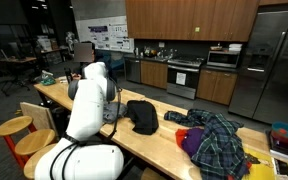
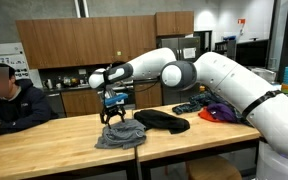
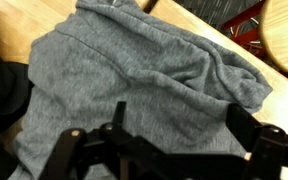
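Observation:
A crumpled grey cloth (image 3: 154,80) fills most of the wrist view, with a fold running across it. In exterior view 2 the same grey cloth (image 2: 121,134) lies rumpled on the wooden table. My gripper is over the cloth, its two dark fingers wide apart and nothing gripped between them. From the side, the gripper (image 2: 112,106) appears just above the cloth; whether the tips touch it I cannot tell.
Black fabric (image 2: 162,120) lies beside the grey cloth. Farther along the table are a dark plaid cloth (image 1: 220,145) and a red cloth (image 1: 192,141). Stools (image 1: 32,145) stand along the table edge. A person (image 2: 14,100) sits at the table's left end.

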